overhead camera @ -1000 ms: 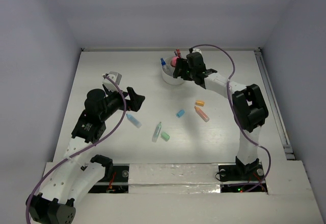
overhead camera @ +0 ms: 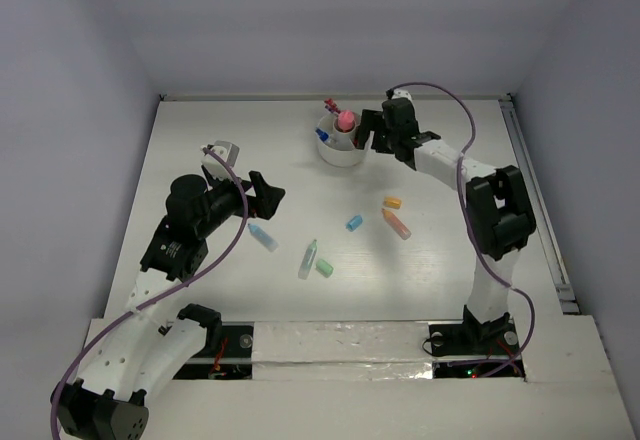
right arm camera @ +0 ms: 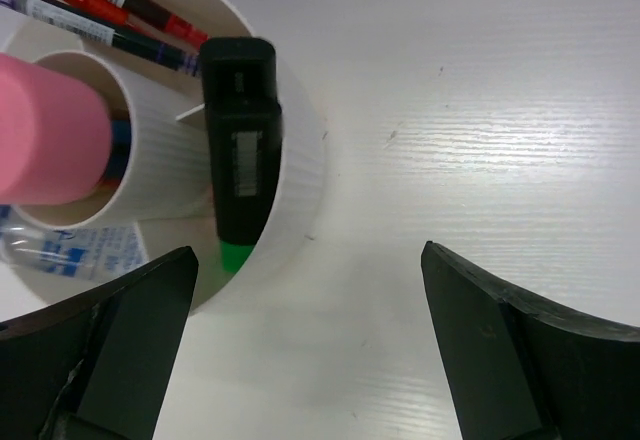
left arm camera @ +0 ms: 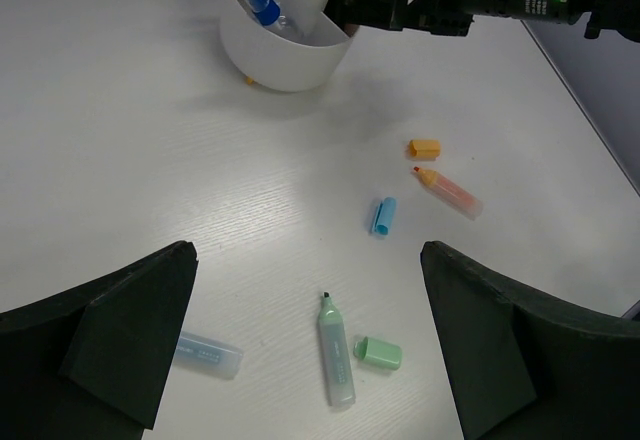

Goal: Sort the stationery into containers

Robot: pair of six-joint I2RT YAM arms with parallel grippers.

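A white divided container [overhead camera: 340,155] holds pens, a pink item [right arm camera: 45,130], a blue-capped bottle [left arm camera: 262,5] and a black marker with green end [right arm camera: 243,160]. My right gripper [overhead camera: 372,130] stands open at the container's right rim, nothing between its fingers. My left gripper [overhead camera: 262,194] is open over the left of the table. Loose below lie a blue-tipped bottle [overhead camera: 264,238], a green-tipped bottle [left arm camera: 336,355], a green cap [left arm camera: 380,352], a blue cap [left arm camera: 385,216], a yellow cap [left arm camera: 425,148] and an orange bottle [left arm camera: 452,192].
The table [overhead camera: 200,130] has clear room left of the container and at its right in the right wrist view. Grey walls bound the back and sides.
My right gripper has shifted rightward from over the container to its rim, and the container's contents look slightly shifted. The left arm is still.
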